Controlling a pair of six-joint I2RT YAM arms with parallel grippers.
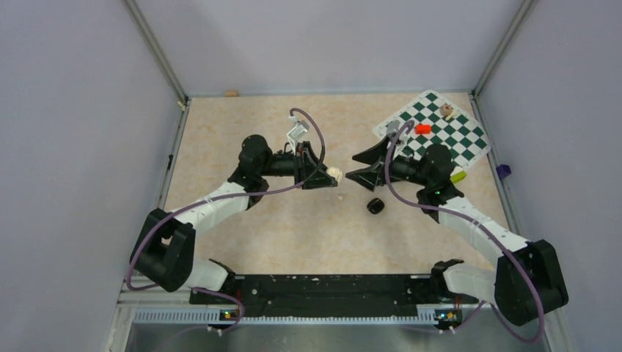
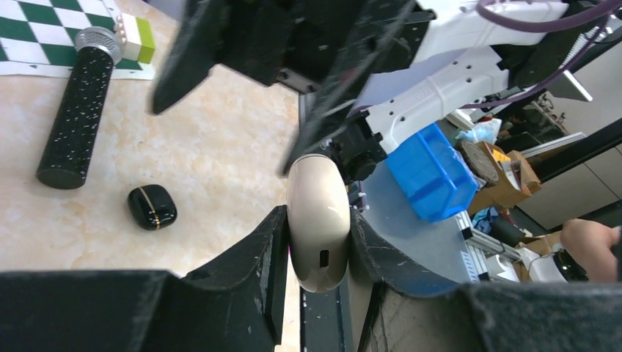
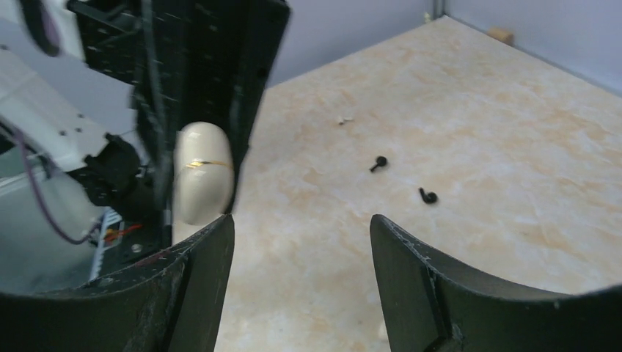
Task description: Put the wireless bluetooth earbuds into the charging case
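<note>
A cream-white charging case (image 2: 318, 213) is gripped in my left gripper (image 1: 331, 178), raised over the table. A gold seam (image 3: 203, 163) crosses the case, and its lid looks closed. Just to the right, my right gripper (image 1: 351, 167) stands part open and empty, its fingers (image 2: 315, 121) apart from the case. One white earbud (image 1: 339, 196) lies on the table below the grippers. In the right wrist view, another small white piece (image 3: 345, 119) lies farther off; two black earbuds (image 3: 380, 162) rest apart from each other on the tabletop.
A black case (image 2: 152, 207) sits on the table below the right gripper. A black microphone (image 2: 77, 110) lies near the green checkered mat (image 1: 466, 139), which carries a red block (image 1: 422, 129). The front middle of the table (image 1: 315, 242) is clear.
</note>
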